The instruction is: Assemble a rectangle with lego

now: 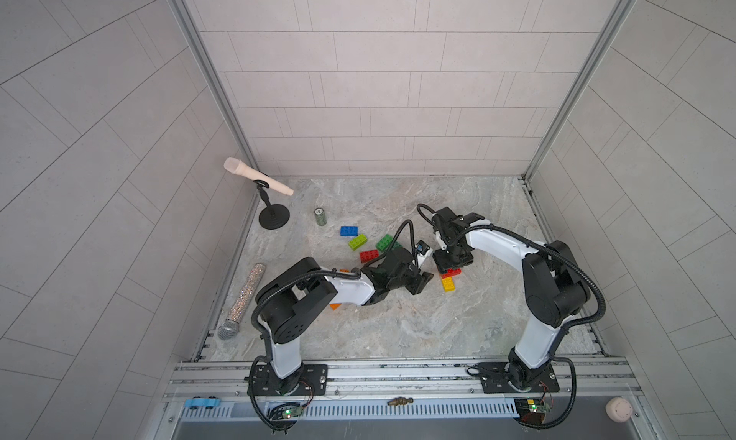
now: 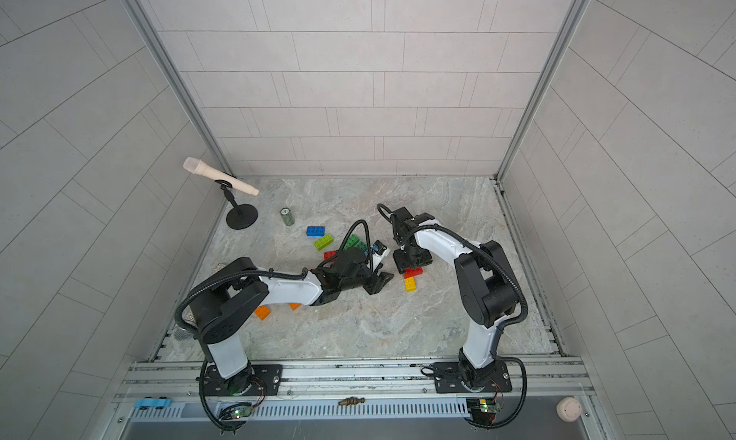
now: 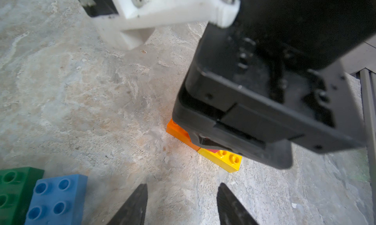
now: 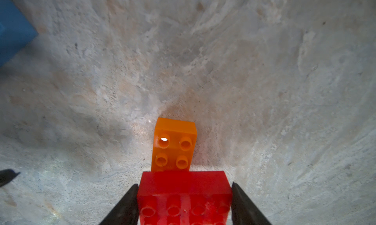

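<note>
An orange brick (image 4: 173,144) and a yellow brick (image 3: 219,159) lie end to end on the table, with a red brick (image 4: 184,185) over their junction. My right gripper is around that red brick, fingers at its two ends; whether they press on it I cannot tell. My left gripper is just left of this group, fingers apart with nothing between them. A blue brick (image 3: 58,199) and a green brick (image 3: 15,189) lie beside it.
More blue, lime (image 1: 358,241), red and orange bricks lie around the left arm. A microphone on a stand (image 1: 273,216), a can (image 1: 319,216) and a glittery microphone (image 1: 241,302) are at the left. The back right is clear.
</note>
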